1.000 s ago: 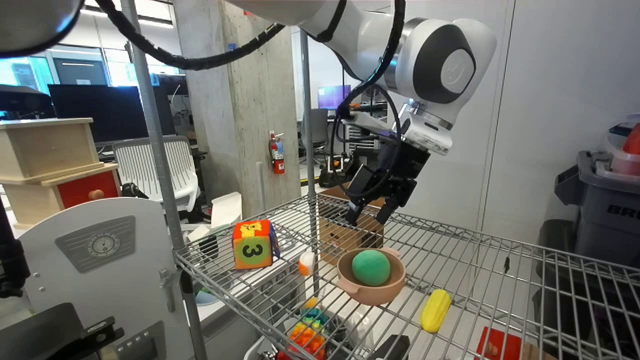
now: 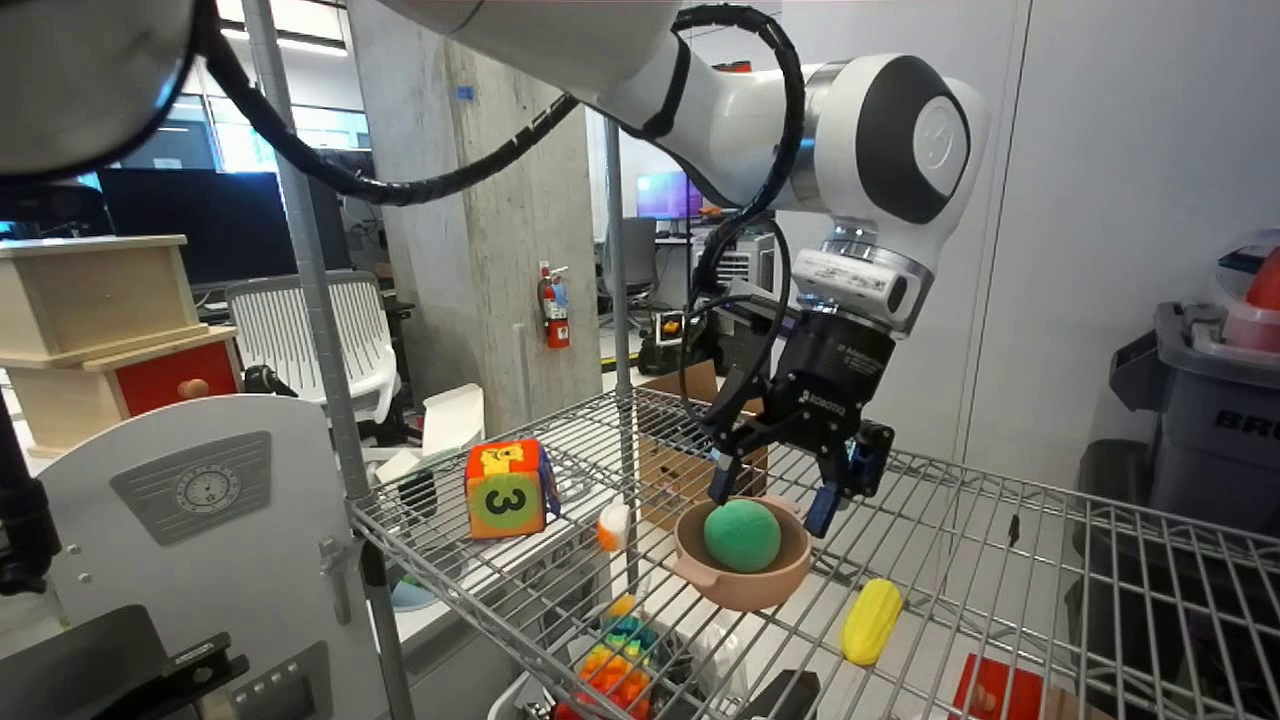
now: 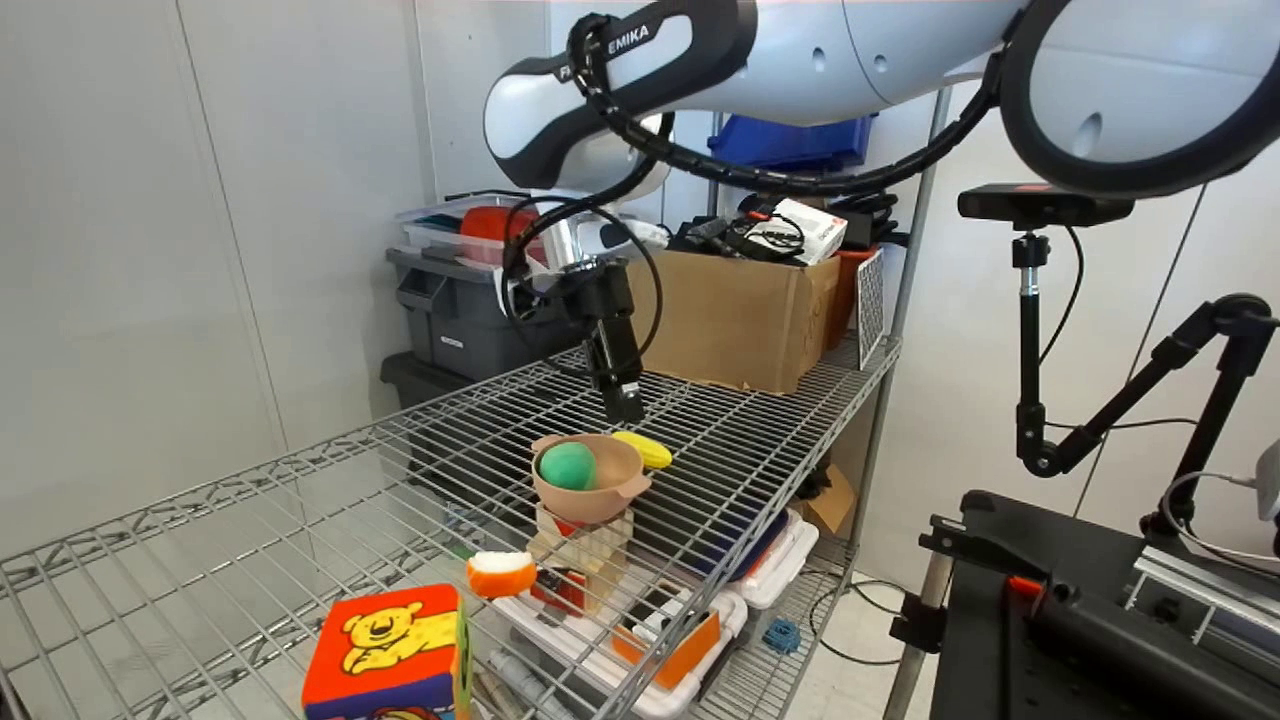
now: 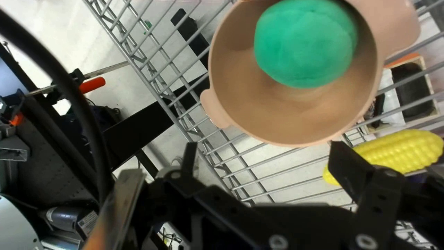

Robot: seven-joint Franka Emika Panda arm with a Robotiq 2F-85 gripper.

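A pinkish bowl (image 2: 750, 588) with side handles rests on the wire shelf, and a green ball (image 2: 741, 535) sits inside it. In the wrist view, the bowl (image 4: 266, 112) and ball (image 4: 306, 43) lie ahead of the fingers. My gripper is open, its fingers wide apart and nothing held between them. In exterior view 1 the gripper (image 2: 774, 494) hangs close above the bowl's far side; whether it touches the rim cannot be told. A yellow corn-shaped toy (image 4: 395, 152) lies beside the bowl, partly behind one finger.
A colourful soft cube (image 2: 506, 490) and an orange-and-white piece (image 3: 501, 574) are on the shelf. A cardboard box (image 3: 732, 318) stands at the shelf's far end in exterior view 2. Bare wire shelf (image 2: 1020, 528) extends right of the bowl.
My gripper has swung lower and to the right in exterior view 1, and its fingers now appear farther apart. Bowl, ball, corn toy and cube have stayed put.
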